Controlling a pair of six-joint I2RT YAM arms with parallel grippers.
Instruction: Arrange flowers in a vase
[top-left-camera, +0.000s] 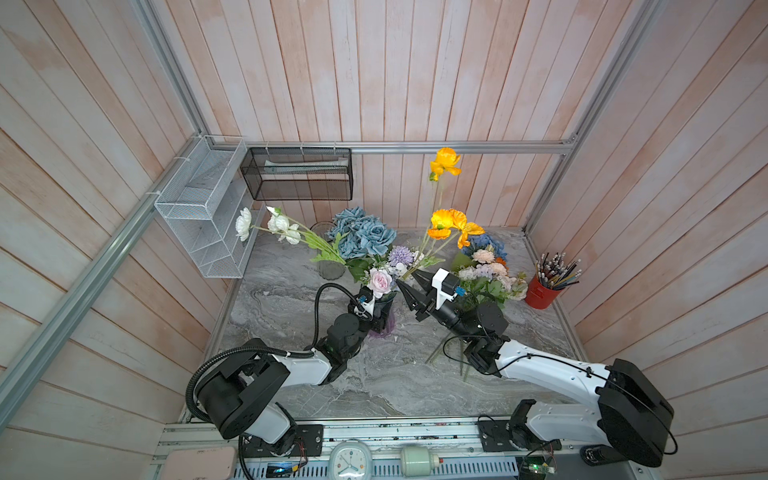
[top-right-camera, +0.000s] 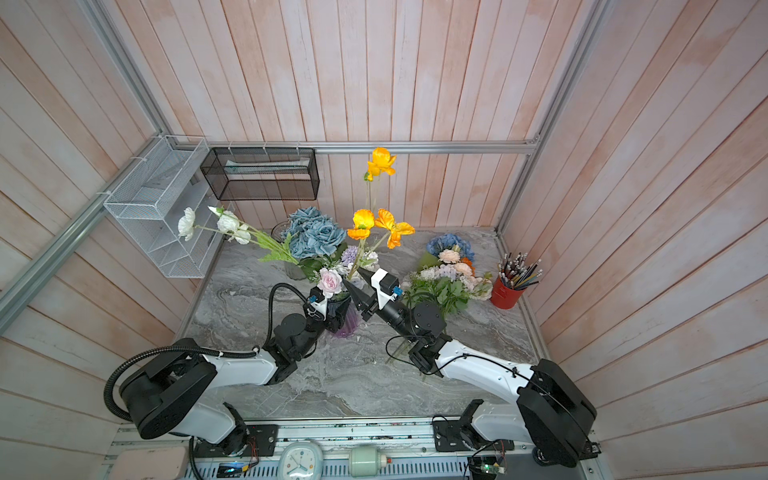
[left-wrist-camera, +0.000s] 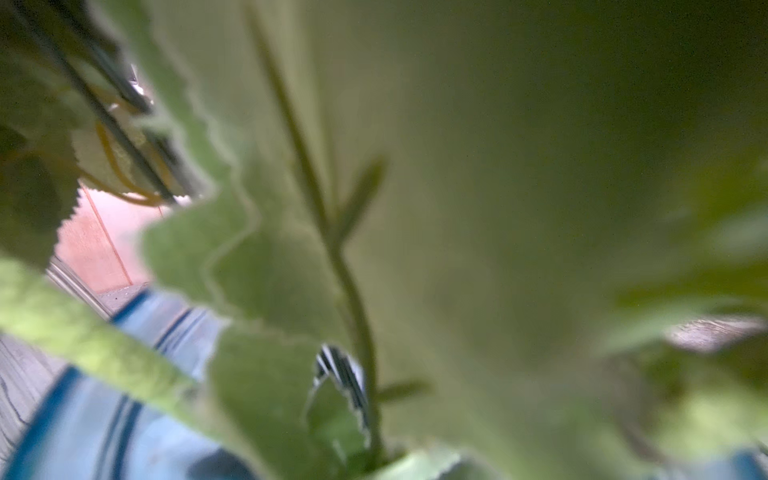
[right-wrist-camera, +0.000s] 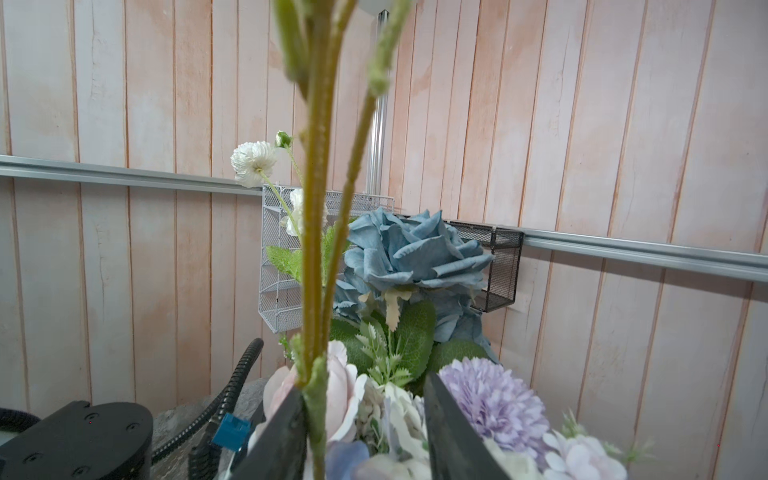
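Beneath a bouquet with a pink rose (top-left-camera: 380, 281), a purple vase (top-left-camera: 389, 325) stands mid-table. My left gripper (top-left-camera: 379, 302) is shut on the vase from the left; leaves (left-wrist-camera: 272, 264) cover its fingers in the left wrist view. Orange flowers (top-left-camera: 445, 221) rise above the bouquet on long thin stems (right-wrist-camera: 317, 240). In the right wrist view these stems run beside the left finger of my right gripper, whose fingers stand apart. That gripper is open at the bouquet's right side. Flowers hide the stems' lower ends.
More flowers (top-left-camera: 488, 276) lie at the right, near a red cup (top-left-camera: 541, 296) of pens. Large blue blooms (top-left-camera: 361, 232) and white flowers (top-left-camera: 280, 226) spread to the back left. Wire baskets (top-left-camera: 209, 188) hang behind. The table's front (top-left-camera: 400, 384) is mostly clear.
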